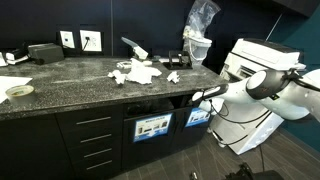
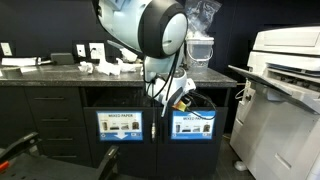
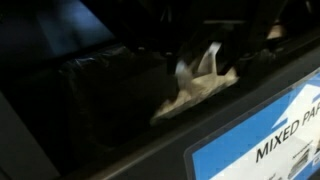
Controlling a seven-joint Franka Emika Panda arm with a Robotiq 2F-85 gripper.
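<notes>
A crumpled piece of whitish paper is dropping from my gripper into the dark opening of a bin in the wrist view. My gripper hangs over that opening, its dark fingers close to the paper. The view is too dim and blurred to show how its fingers stand. In exterior view 2 the arm reaches down at the bins below the counter. A "MIXED PAPER" label marks the bin front at the lower right of the wrist view.
More crumpled paper lies on the dark countertop. Two labelled bin fronts stand side by side under it, the left one and the right one. A white photocopier stands to the right.
</notes>
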